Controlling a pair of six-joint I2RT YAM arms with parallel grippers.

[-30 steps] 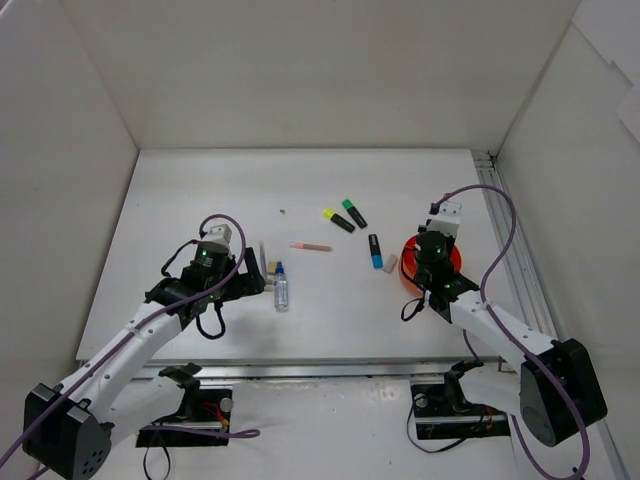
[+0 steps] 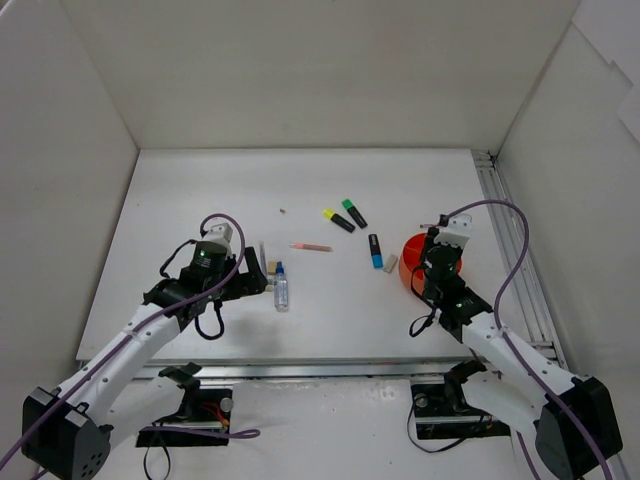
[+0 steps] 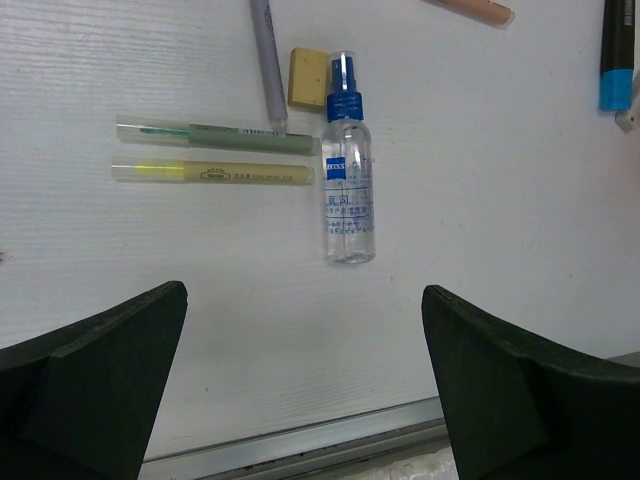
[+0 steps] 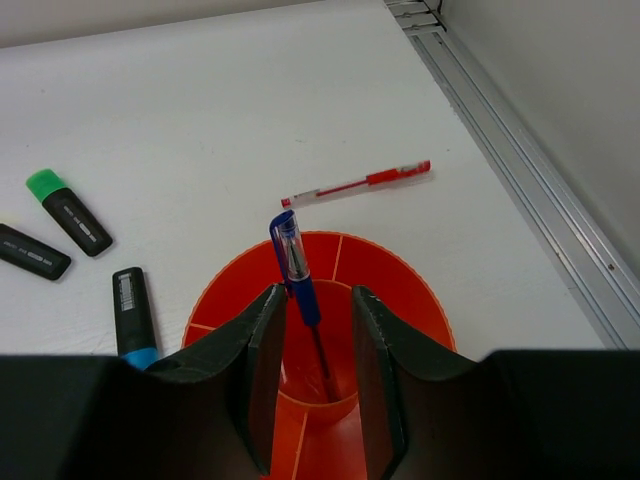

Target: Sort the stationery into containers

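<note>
In the right wrist view my right gripper is part open over the red round divided container [image 4: 395,280], where a blue pen [image 4: 305,293] stands upright just beyond the fingers. A red pen [image 4: 395,173] lies on the table behind the container. My left gripper is open and empty, above a spray bottle [image 3: 348,200], green [image 3: 250,142] and yellow [image 3: 240,173] markers, a grey marker [image 3: 265,60] and a tan eraser [image 3: 305,80].
Highlighters [image 2: 341,220] and a blue-capped one [image 2: 375,251] lie mid-right, with a pink marker [image 2: 311,247] at centre. The table's back left is clear.
My right arm has pulled back slightly toward the front and right from over the container. My left arm has not moved.
</note>
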